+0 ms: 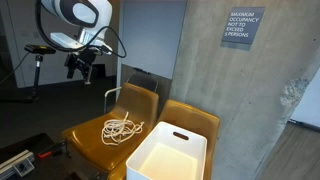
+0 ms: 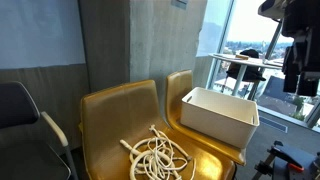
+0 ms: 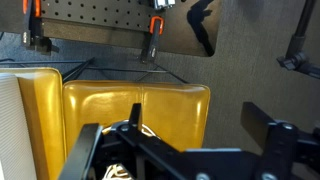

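My gripper (image 1: 78, 74) hangs high at the left in exterior view 1, above and apart from the chairs. In the wrist view the gripper is open, its fingers wide apart with nothing between them. A loose heap of white rope (image 1: 121, 130) lies on the seat of a tan chair (image 1: 90, 145). Exterior view 2 shows the rope (image 2: 158, 158) in tangled loops, while in the wrist view the gripper hides most of it. On the neighbouring chair stands an open white bin (image 1: 168, 160); its inner floor is clearly visible in exterior view 1.
A perforated dark plate (image 3: 100, 15) with clamps edges the robot's side. The chair backs (image 2: 120, 105) rise behind the seats, near a concrete wall (image 1: 225, 85). A black chair (image 2: 30, 135) stands at the left in exterior view 2. Dark floor (image 3: 245, 85) lies open beside the rope's chair.
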